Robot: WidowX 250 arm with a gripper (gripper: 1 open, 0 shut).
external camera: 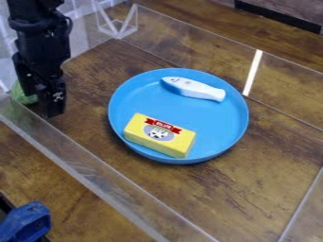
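Observation:
My black gripper (41, 95) is at the left, open, its fingers pointing down over a green object (23, 93) that it partly hides. To the right, a blue plate (177, 94) holds a yellow box (159, 136) with a red label near its front and a white fish-shaped item (195, 89) at its back.
A blue object (23, 223) lies at the lower left. A clear plastic edge runs diagonally along the left. The wooden surface (265, 180) right of the plate is clear.

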